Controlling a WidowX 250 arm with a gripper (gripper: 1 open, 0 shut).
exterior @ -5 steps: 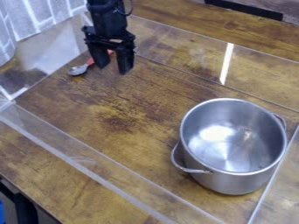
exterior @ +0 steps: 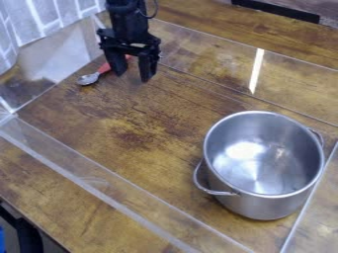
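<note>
My gripper [exterior: 132, 61] is at the upper left, its black fingers pointing down over a spoon [exterior: 90, 77] with a red handle and silver head, which lies on the wooden surface. The gripper hides part of the handle. The fingers look apart; whether anything is between them is hard to tell.
A large steel pot [exterior: 260, 163] with side handles stands at the lower right. Clear plastic strips border the wooden surface [exterior: 152, 138], and a pale sheet [exterior: 27, 30] with a grid pattern is at the top left. The middle is free.
My gripper has shifted slightly to the right over the spoon's handle. The pot is unchanged.
</note>
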